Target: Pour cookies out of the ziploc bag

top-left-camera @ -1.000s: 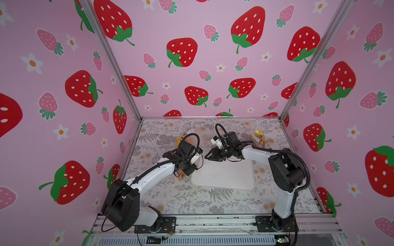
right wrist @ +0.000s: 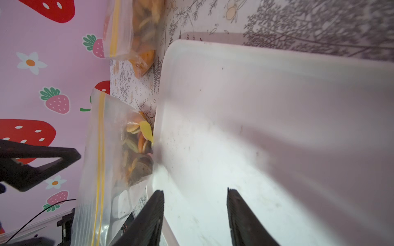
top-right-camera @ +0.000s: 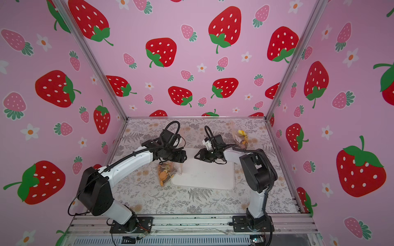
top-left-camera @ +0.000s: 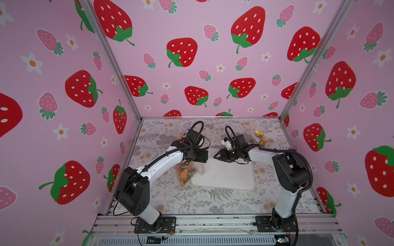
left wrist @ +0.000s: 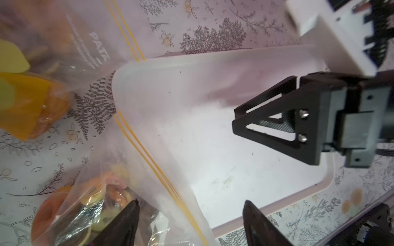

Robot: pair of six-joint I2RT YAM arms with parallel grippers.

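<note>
A clear ziploc bag of cookies [top-left-camera: 185, 173] lies at the left edge of the white tray [top-left-camera: 225, 177]. Its yellow-striped mouth end overlaps the tray; in the left wrist view the cookies [left wrist: 96, 198] show through the plastic. My left gripper [top-left-camera: 205, 156] is above the tray's left side, near the bag, its fingers [left wrist: 125, 225] spread apart with nothing gripped. Over the back middle of the tray is my right gripper [top-left-camera: 218, 155], facing the left one. Its fingers [right wrist: 152, 219] stand apart, only bare tray visible between them.
Behind the near bag, a second filled bag [left wrist: 45, 98] lies at the back left, mostly hidden by my left arm in the top left view. Another bag [top-left-camera: 259, 138] rests at the back right. The tray is empty, and table in front of it is clear.
My left gripper rose and moved right. The right gripper shifted slightly to the right.
</note>
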